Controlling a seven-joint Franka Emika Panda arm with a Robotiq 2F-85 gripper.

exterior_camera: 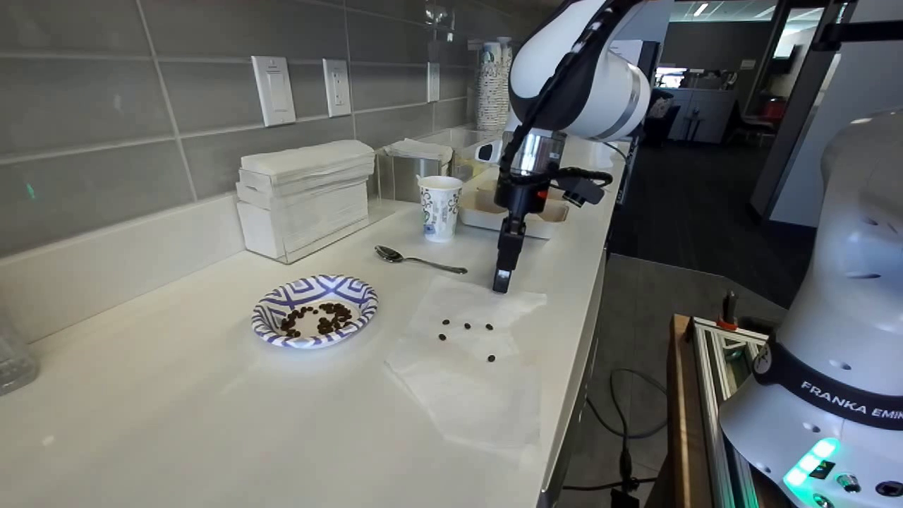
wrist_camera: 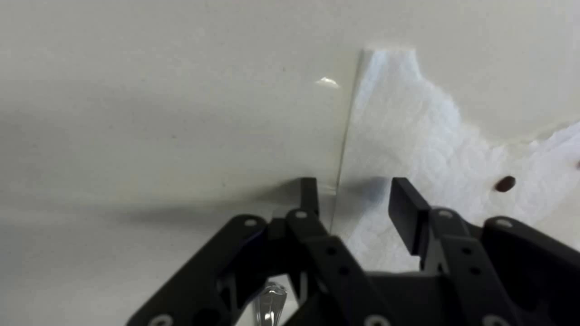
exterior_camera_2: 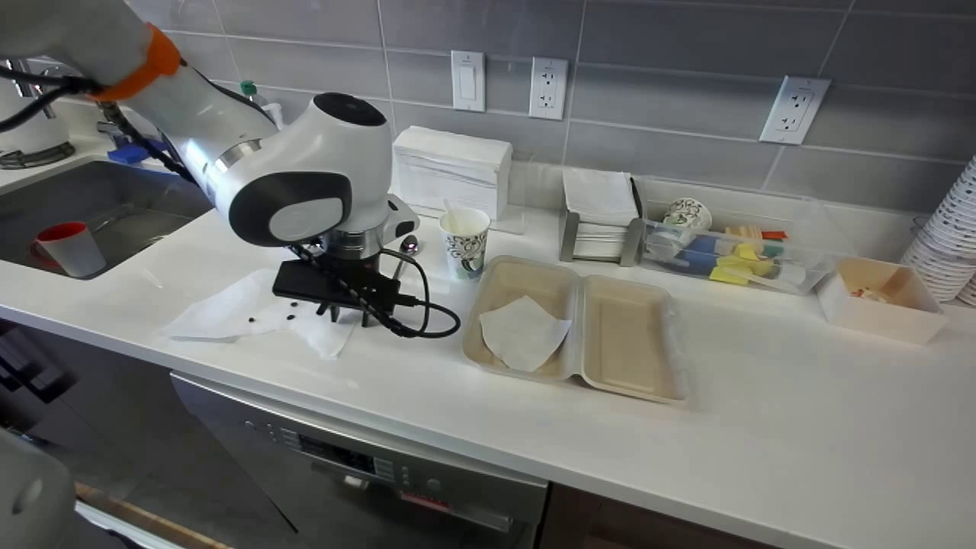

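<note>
A thin white napkin [exterior_camera: 474, 389] lies flat on the counter, with several dark coffee beans [exterior_camera: 467, 326] scattered on it. My gripper is over one straight edge of the napkin, its fingers part open with a gap between them. Nothing is held in that gap; one fingertip is over bare counter and the other over white paper. One dark bean [wrist_camera: 505, 184] lies off to the right of the fingers in the wrist view. A white and blue paper bowl [exterior_camera: 279, 298] containing more beans stands left of the napkin. Whether the fingertips touch the surface, I cannot tell.
Behind the gripper lie a metal spoon [exterior_camera: 423, 262] and a paper cup [exterior_camera: 440, 207]. An open takeout box [exterior_camera_2: 627, 334] holding a white paper piece is on the side away from the napkin. A napkin holder [exterior_camera: 305, 199] stands by the wall. The counter's front edge is close to the napkin.
</note>
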